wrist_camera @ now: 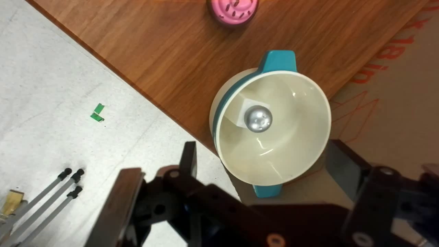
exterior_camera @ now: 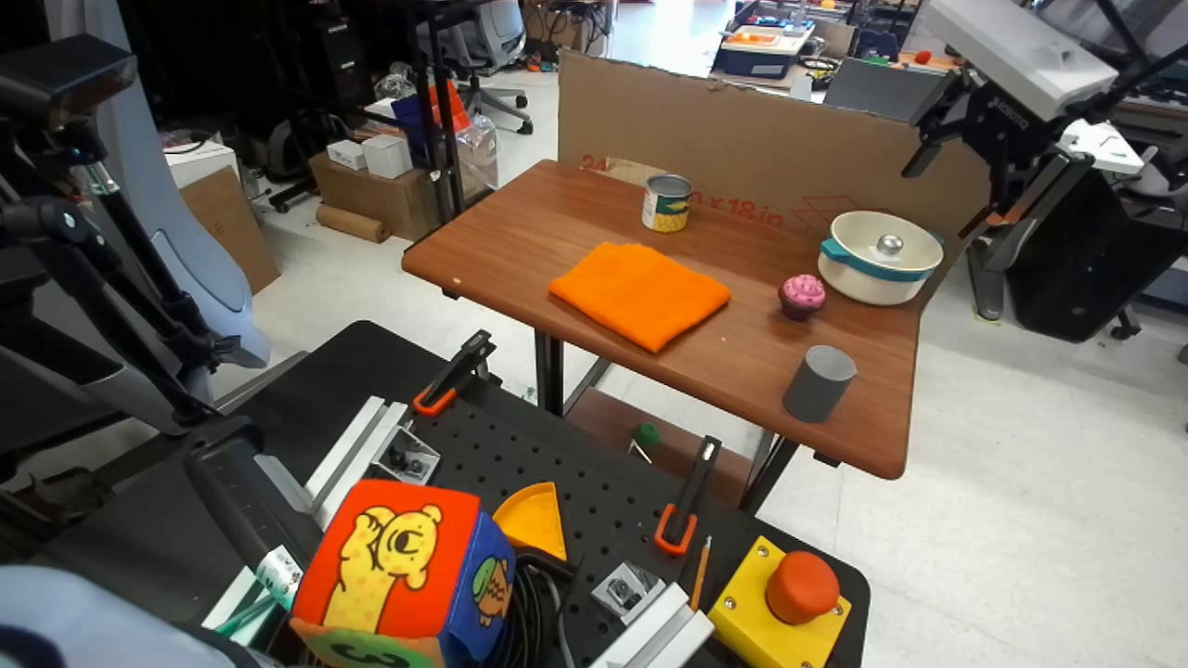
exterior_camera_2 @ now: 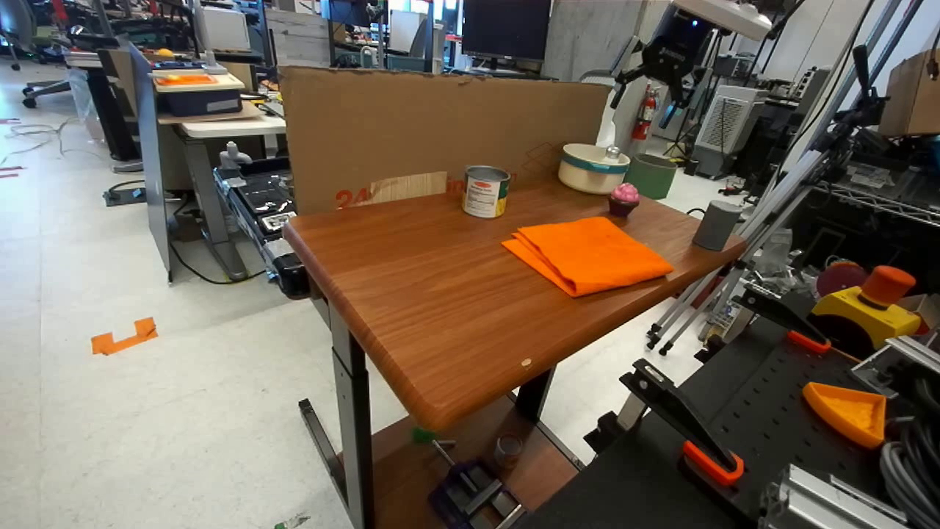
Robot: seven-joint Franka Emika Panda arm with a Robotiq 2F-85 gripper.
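Observation:
Open and empty, my gripper (exterior_camera: 947, 199) hangs in the air above the cream pot (exterior_camera: 869, 288) at the table's right end. The pot has a teal band and handles. From the wrist view, the pot (wrist_camera: 302, 136) lies below and between my spread fingers, clear of both. A silver, round-topped object (wrist_camera: 258, 119) with a pale body stands inside the pot, near its centre. A pink-topped cupcake (exterior_camera: 802, 294) sits beside the pot. Farther along lie a folded orange cloth (exterior_camera: 640, 291) and an open tin can (exterior_camera: 667, 205). A grey cylinder (exterior_camera: 819, 384) stands near the front edge.
A cardboard sheet (exterior_camera_2: 396, 123) rises along the table's back edge, close to the pot. The left part of the wooden table (exterior_camera_2: 379, 291) is bare. In front is a black pegboard bench (exterior_camera: 535, 434) with clamps, a toy cube (exterior_camera: 390, 557) and a red button on a yellow box (exterior_camera: 780, 607).

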